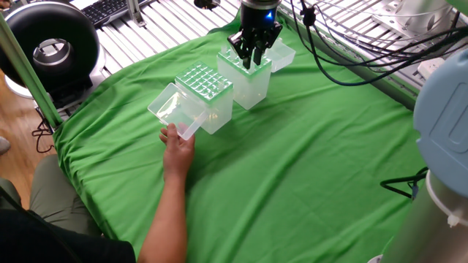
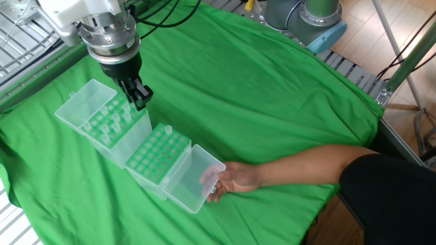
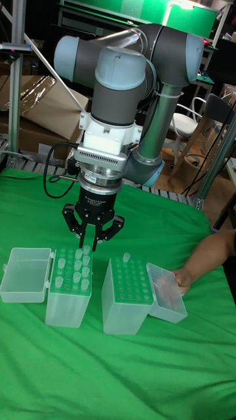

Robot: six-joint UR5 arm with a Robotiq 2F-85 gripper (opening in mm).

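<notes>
Two translucent boxes with green perforated tops stand on the green cloth. One box (image 3: 67,304) has several clear pipette tips (image 3: 85,273) standing up from its top; its lid (image 3: 24,275) hangs open to the left in exterior view 3. In the other box (image 3: 126,308) a single tip (image 3: 126,256) stands raised near the far edge. Its open lid (image 2: 195,178) is held by a person's hand (image 2: 235,178). Above the far edge of the box with several tips, my gripper (image 3: 90,243) points down with a narrow gap between its fingers. Nothing shows clearly held in it.
The person's forearm (image 1: 165,208) reaches in across the cloth beside the second box. Black cables (image 1: 365,77) hang behind the arm. Wide stretches of the green cloth (image 1: 314,168) are bare.
</notes>
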